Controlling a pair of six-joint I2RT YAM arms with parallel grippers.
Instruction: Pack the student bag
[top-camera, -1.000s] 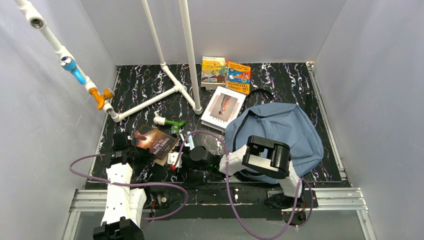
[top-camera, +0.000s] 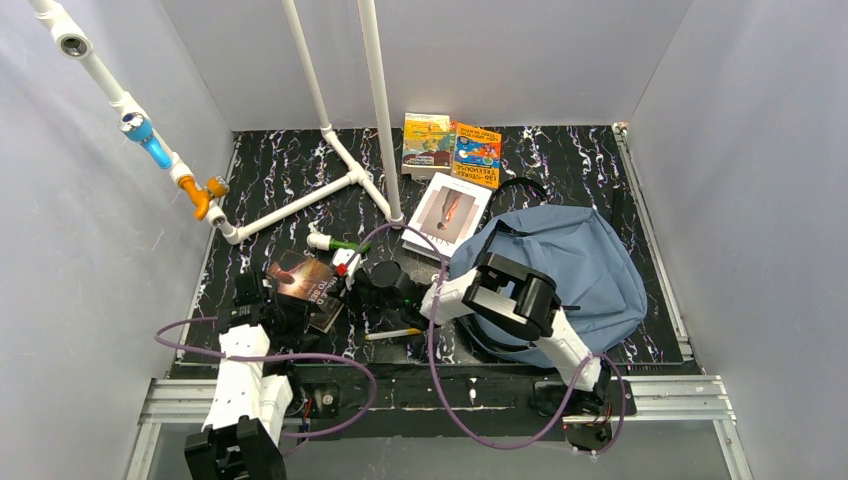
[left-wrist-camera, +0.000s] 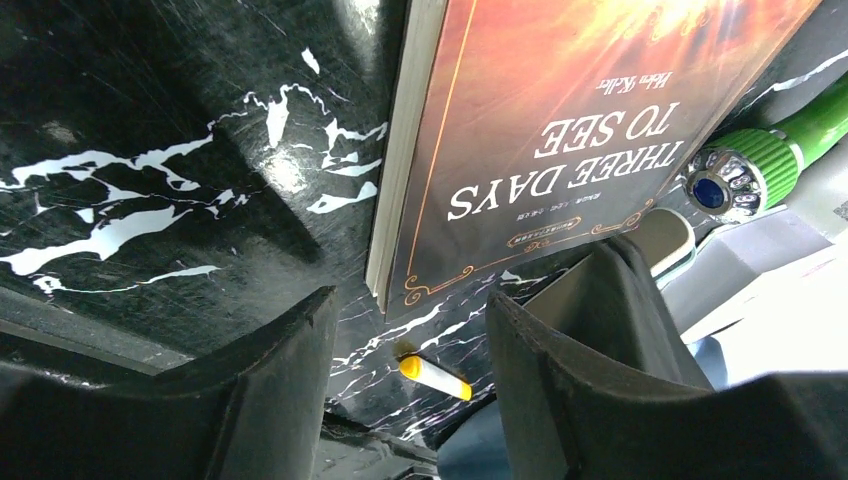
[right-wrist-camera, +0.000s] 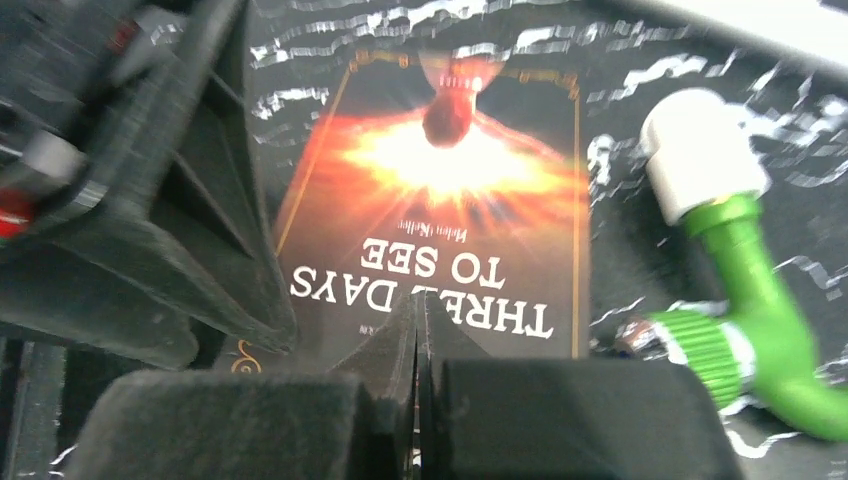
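A book titled "Three Days to See (left-wrist-camera: 560, 150)" lies flat on the black marbled tabletop, its front cover up. My left gripper is open near the book's corner, fingers apart with nothing between them. In the right wrist view, the left gripper's dark fingers (right-wrist-camera: 255, 320) reach over the left part of the book. My right gripper is shut at the book's lower edge, its tips meeting in front of the title. The blue bag (top-camera: 590, 270) lies at the right, partly under the right arm.
A green angled item with a white end (right-wrist-camera: 735, 230) lies right beside the book. A white-covered book (top-camera: 447, 215) and two colourful books (top-camera: 428, 140) are farther back. A yellow-white stick (left-wrist-camera: 435, 378) lies in front. White pipes (top-camera: 290, 210) stand at back left.
The left gripper has let go of the lifted cover, which now lies down. My right gripper has moved left to the book and shut. Its fingers missed the book and came together with nothing between them. The left arm has shifted slightly.
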